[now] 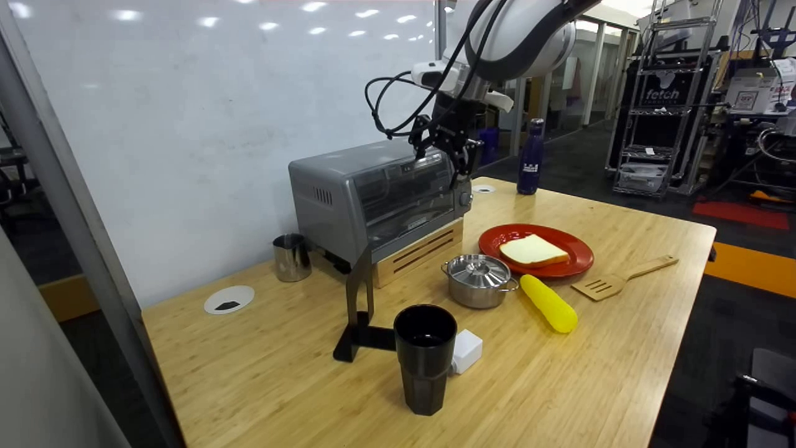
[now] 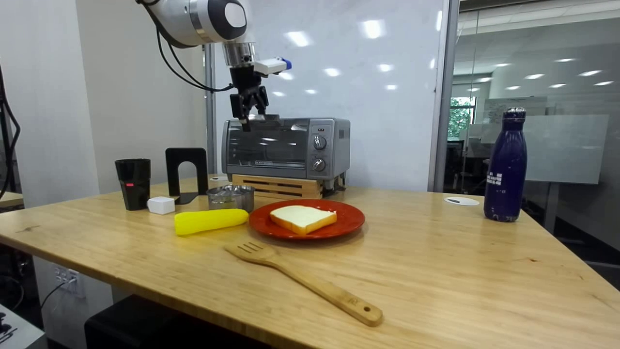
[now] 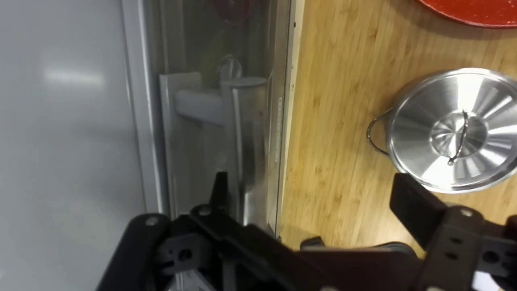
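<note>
A grey toaster oven [image 1: 328,195] stands at the back of the table, its glass door [image 2: 267,148] shut. My gripper [image 1: 438,165] is at the upper front of the oven, fingers pointing down. Wide apart in the wrist view, the fingers of the gripper hold nothing. The metal door handle [image 3: 249,145] appears between the two fingers, close to the left one and far from the right. Whether the fingertips reach down past the handle, I cannot tell.
In front of the oven are a lidded pot [image 1: 478,282], a red plate [image 2: 351,224] with bread [image 2: 303,217] and a yellow object [image 1: 548,302]. A black cup [image 1: 425,358], black stand [image 1: 359,298] and wooden spatula [image 2: 308,279] are around them. A blue bottle [image 2: 506,168] stands far right.
</note>
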